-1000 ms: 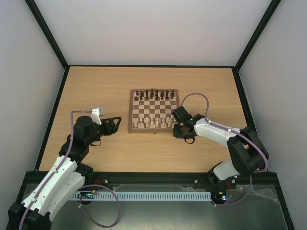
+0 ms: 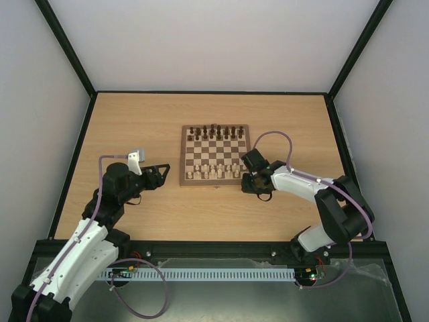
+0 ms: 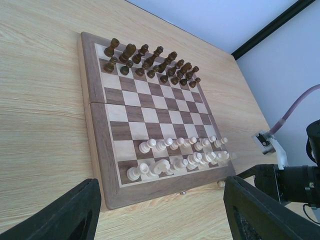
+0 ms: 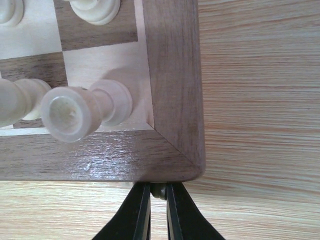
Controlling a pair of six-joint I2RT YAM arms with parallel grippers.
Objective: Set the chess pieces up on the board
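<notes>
The chessboard [image 2: 181, 161] lies mid-table. Dark pieces [image 3: 151, 59] stand in rows at its far side, and pale pieces [image 3: 173, 143] fill rows at the near side. A pale piece [image 4: 114, 102] stands on the near right corner square. Just outside the board's near edge, by that corner, my right gripper has its fingertips close together. A small rounded thing [image 4: 159, 189] shows between them, partly hidden under the board's edge; whether they grip it is unclear. My left gripper [image 2: 165, 176] stands open and empty, left of the board.
A small metal knob [image 3: 183, 192] sticks out of the board's near side. Bare table [image 2: 167, 218] lies in front of the board, with free room behind it too. The right arm [image 2: 295, 184] reaches in from the right.
My right gripper has barely shifted near the board's front right corner. The left arm and the pieces on the board look the same.
</notes>
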